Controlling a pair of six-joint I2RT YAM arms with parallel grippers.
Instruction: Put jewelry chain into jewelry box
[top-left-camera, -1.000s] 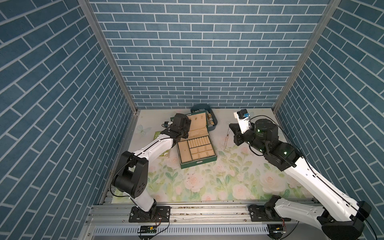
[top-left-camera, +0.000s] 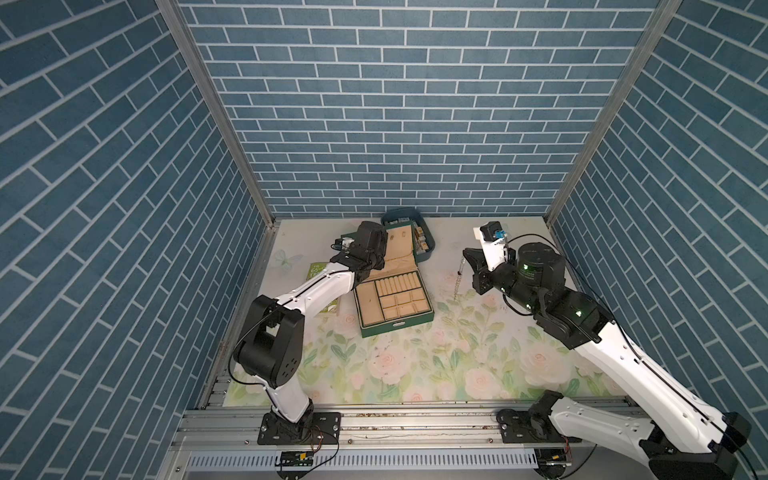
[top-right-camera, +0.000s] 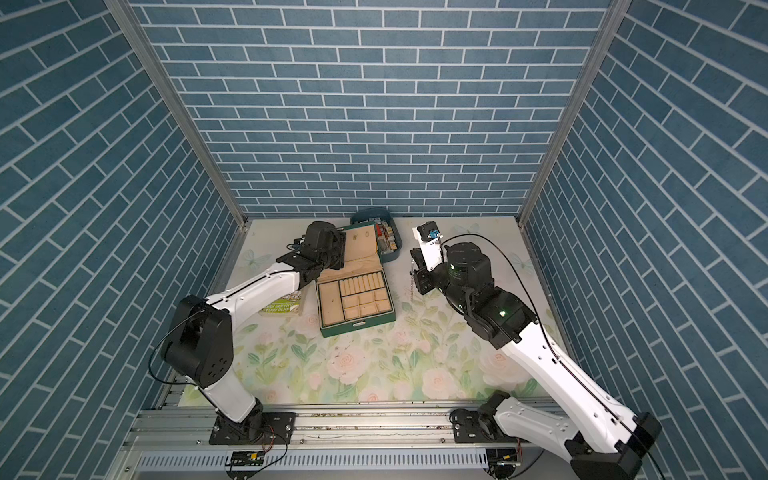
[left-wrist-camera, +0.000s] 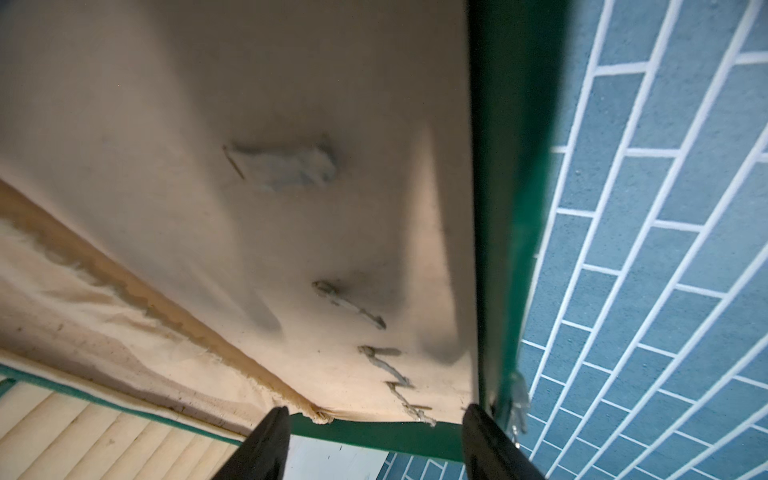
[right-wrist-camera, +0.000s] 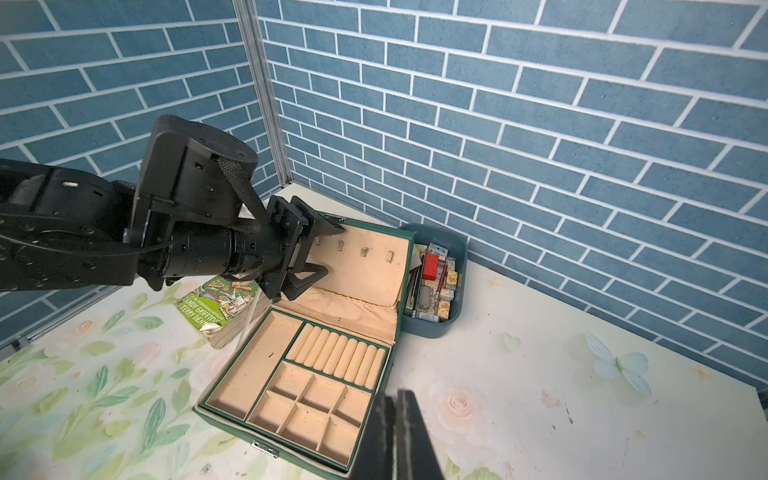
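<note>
A green jewelry box (top-left-camera: 398, 323) stands with its lid (right-wrist-camera: 356, 260) raised; beige compartments and ring rolls show inside. From my right gripper a thin chain (top-left-camera: 458, 281) hangs down, to the right of the box in the top left view. The right fingers are closed together; the right wrist view does not show the chain. My left gripper is open in front of the lid's inner side, its fingers (left-wrist-camera: 268, 444) apart with nothing between them. Several small hooks (left-wrist-camera: 349, 304) and a tab (left-wrist-camera: 284, 165) sit on the lid's lining.
Behind the lid stands a dark blue bin (right-wrist-camera: 436, 320) full of small items. A green book (right-wrist-camera: 212, 304) lies left of the box, partly under the left arm. Table to the right of the box is free.
My left gripper has shifted slightly toward the back right, over the lid. The right arm has edged a little right and nearer, and the hanging chain swings with it.
</note>
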